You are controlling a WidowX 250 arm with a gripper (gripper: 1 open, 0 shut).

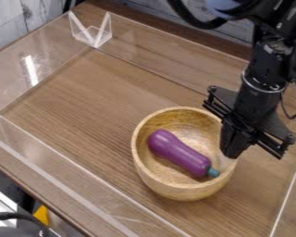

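A purple eggplant-like toy (177,148) with a green tip lies diagonally inside a round tan bowl (152,181) on the wooden table. My black gripper (231,148) hangs over the bowl's right rim, above and right of the toy, with its fingertips pointing down. It appears shut, and nothing shows held in it.
A clear plastic container (92,32) stands at the back left. The wooden table (64,111) is clear to the left and behind the bowl. Its front left edge borders a dark area with a small yellow object.
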